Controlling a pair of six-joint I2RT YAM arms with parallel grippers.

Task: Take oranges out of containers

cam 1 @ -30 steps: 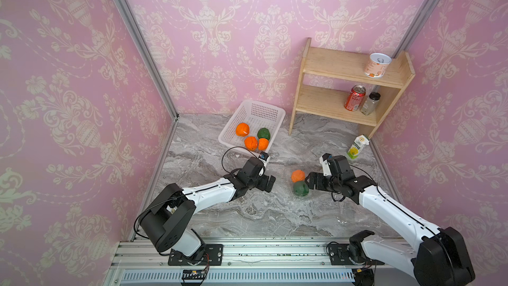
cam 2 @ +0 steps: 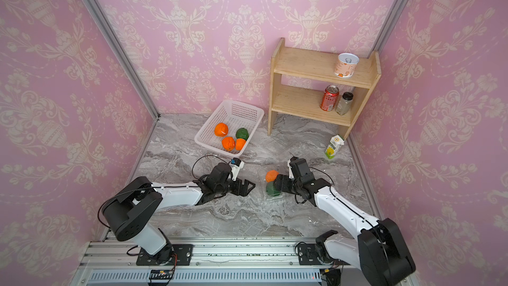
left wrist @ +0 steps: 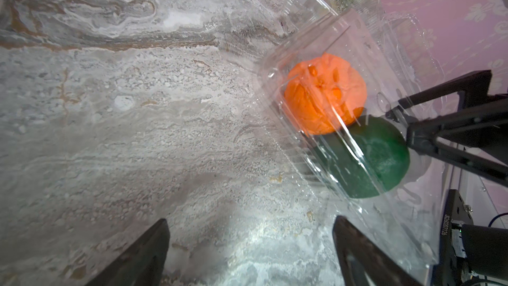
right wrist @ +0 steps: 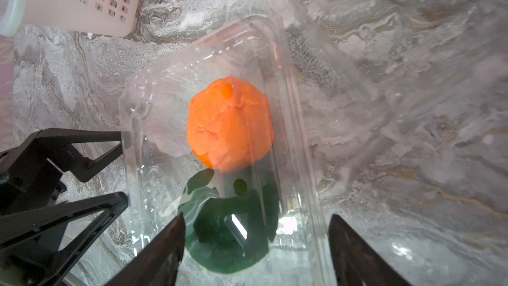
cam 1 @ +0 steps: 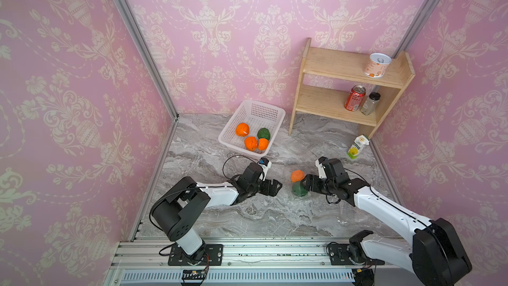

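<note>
A clear plastic container (right wrist: 138,153) holds an orange (right wrist: 230,127) and a dark green fruit (right wrist: 230,233) side by side. In the top left view that orange (cam 1: 297,175) and green fruit (cam 1: 299,189) lie between the two grippers. My left gripper is open and empty, its fingertips close to the container's left wall. On the container's right side, my right gripper has its fingers apart, with the green fruit and a clear wall visible between them. Whether a finger touches the wall cannot be told.
Behind the left gripper, a white basket (cam 1: 228,136) holds several oranges and a green fruit (cam 1: 263,134). A wooden shelf (cam 1: 338,95) with cans and a jar stands at the back right, a juice carton (cam 1: 358,146) before it. The front counter is bare.
My left gripper has moved a little right, closer to the container. The right gripper has shifted left and slightly down, now overlapping the green fruit's edge. The fruits have barely moved.
</note>
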